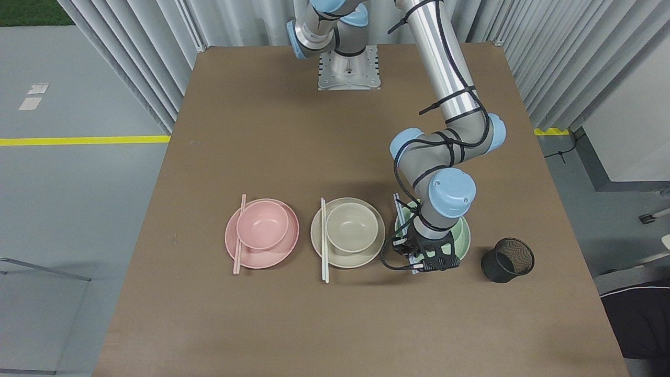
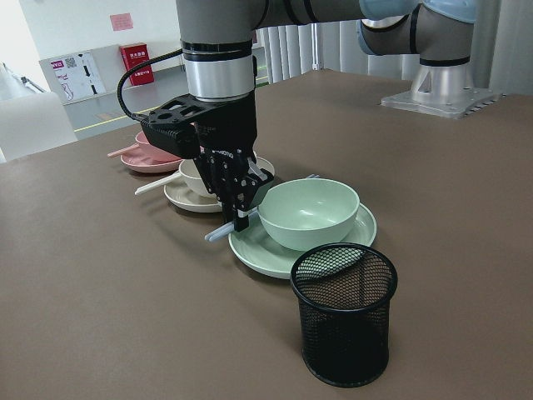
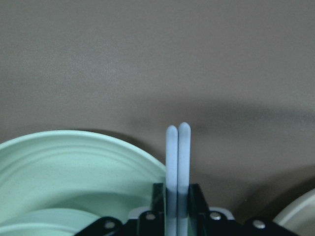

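Note:
Light-blue chopsticks (image 3: 183, 152) lie along the edge of a green plate (image 3: 88, 167), between the fingertips of my gripper, which is shut on them. The left view shows the gripper (image 2: 243, 218) low at the plate's near-left edge, with a green bowl (image 2: 308, 212) on the plate beside it. In the front view the arm covers much of the green setting.
A black mesh cup (image 1: 507, 261) stands right of the green setting. To the left are a cream bowl (image 1: 352, 227) and a pink bowl (image 1: 262, 224) on plates, each with chopsticks. The front table area (image 1: 352, 333) is clear.

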